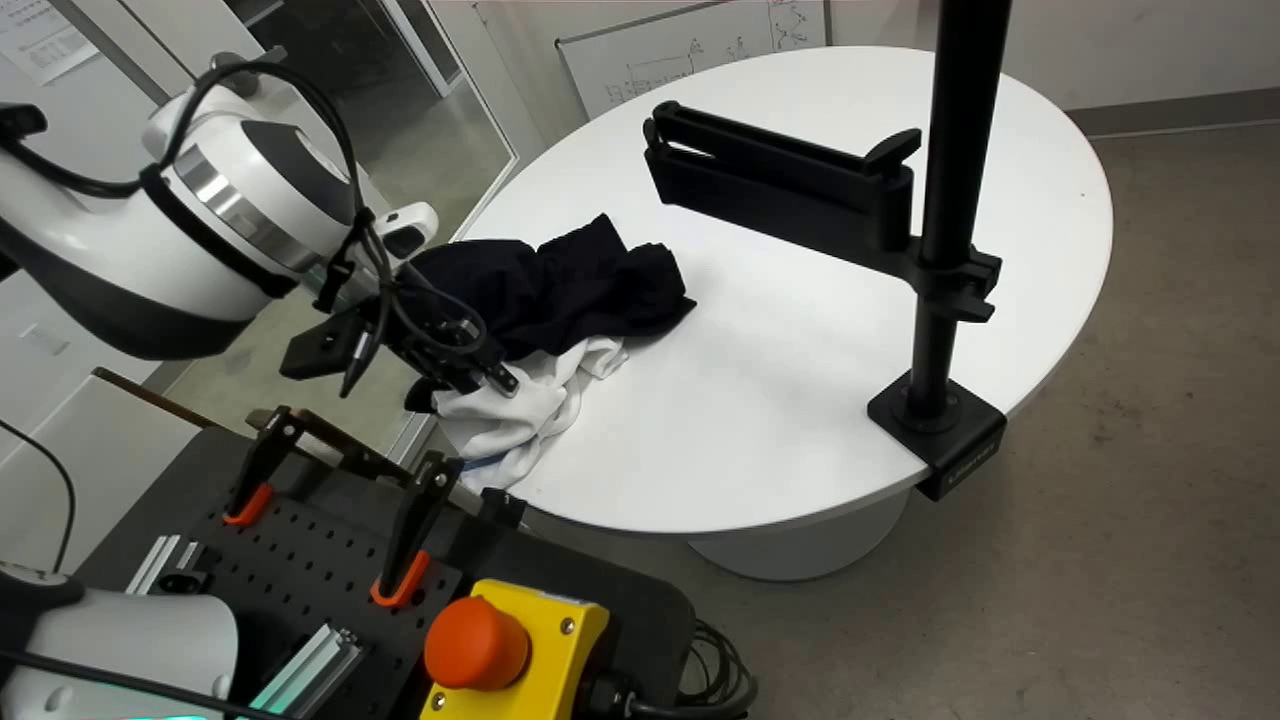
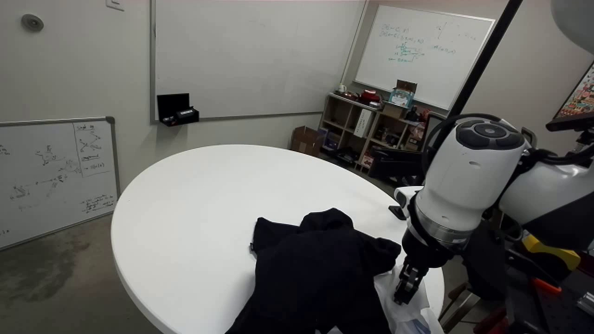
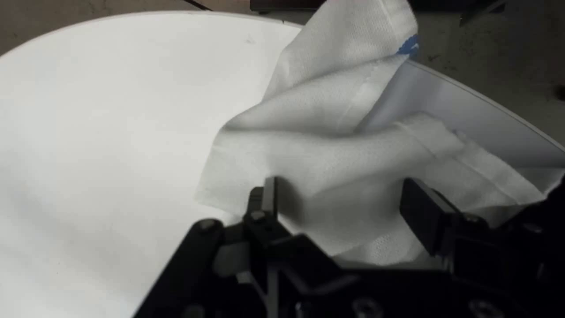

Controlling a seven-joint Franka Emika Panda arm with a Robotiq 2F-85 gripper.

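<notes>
Crumpled at the table's near edge is a white cloth [image 1: 522, 402] with a blue stripe. A black garment [image 1: 576, 286] lies bunched against it; in the other exterior view this garment [image 2: 317, 272] spreads across the table's near side. My gripper stands over the cloth [image 3: 318, 153], its fingers apart with white fabric showing between and below them. No fold is visibly pinched. From outside, the gripper [image 2: 405, 292] is down at the cloth, beside the garment's right side; whether the tips touch the fabric I cannot tell.
A black post [image 1: 948, 240] with a side arm is clamped to the edge of the round white table [image 1: 768, 384]. The tabletop away from the fabrics is clear. A yellow box with a red button [image 1: 477, 644] sits on the robot's dark stand.
</notes>
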